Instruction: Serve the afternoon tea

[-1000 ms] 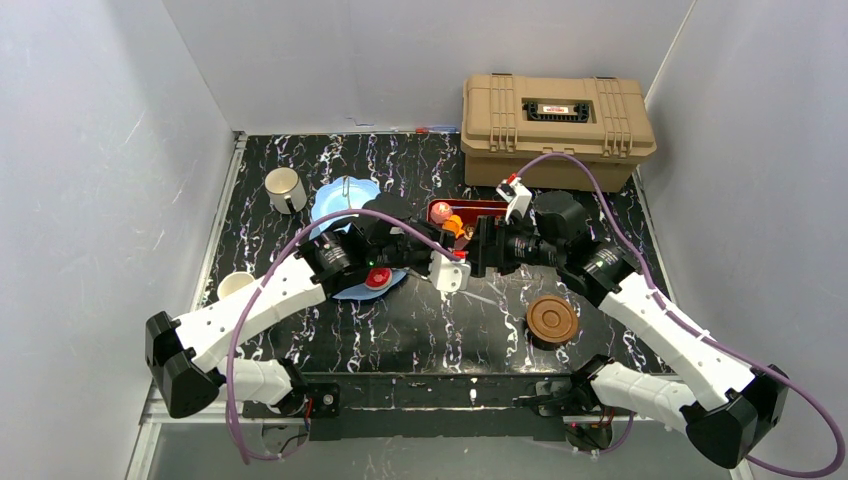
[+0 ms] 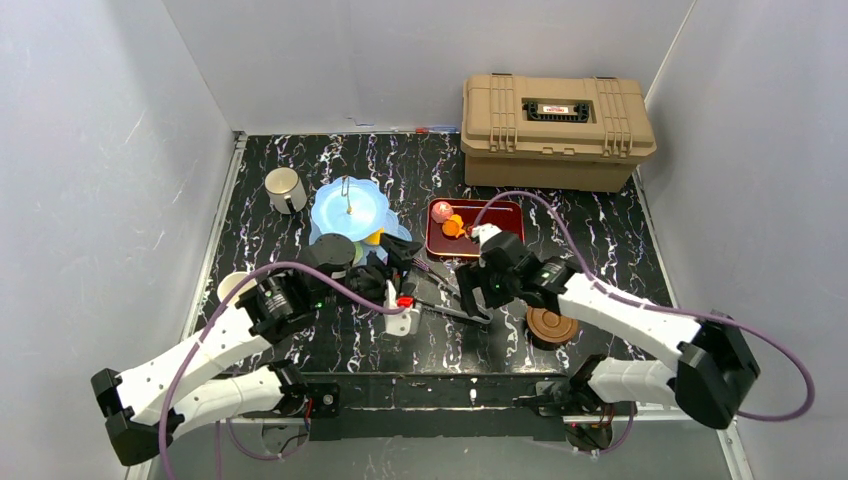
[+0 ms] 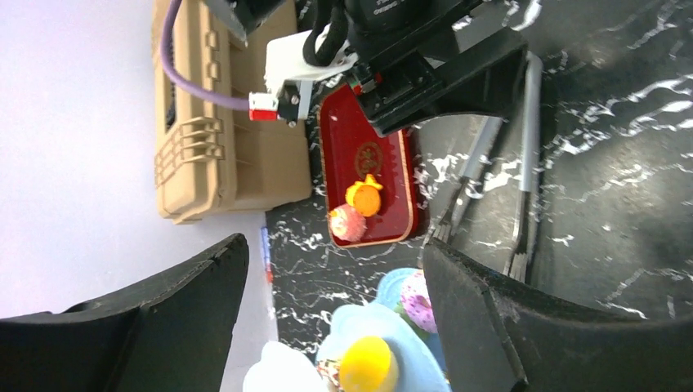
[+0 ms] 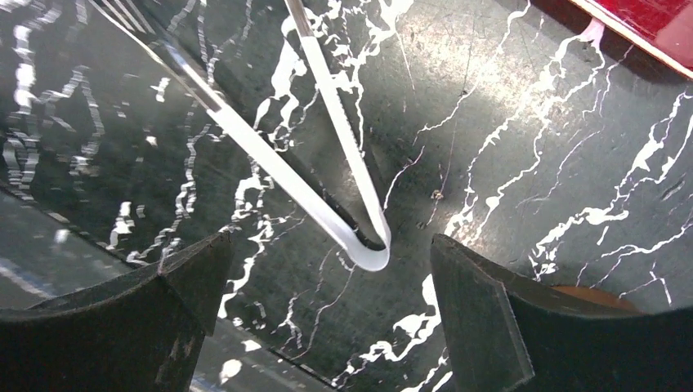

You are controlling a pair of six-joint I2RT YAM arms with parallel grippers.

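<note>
Silver tongs (image 2: 458, 313) lie spread on the dark marbled table, forked ends toward the left. My right gripper (image 2: 470, 290) stands open over them; in the right wrist view the bend of the tongs (image 4: 369, 257) appears between its fingers, with nothing gripped. Open and empty, my left gripper faces the red tray (image 3: 364, 151), which bears an orange piece (image 3: 364, 198) and a pink piece (image 3: 347, 223). Partly behind the left arm stands a light-blue tiered stand (image 2: 348, 212); a yellow item (image 3: 368, 363) and a purple-and-white item (image 3: 419, 301) show on it.
A grey mug (image 2: 285, 190) stands at the back left, and a cream cup (image 2: 234, 285) sits partly behind the left arm. To the right is a brown lidded pot (image 2: 551, 327). A large tan case (image 2: 560, 130) fills the back right. The two grippers are close together.
My left gripper has drawn away to the left, uncovering more of the tongs. The right gripper has come left and toward the table's front, over the tongs. More of the red tray shows.
</note>
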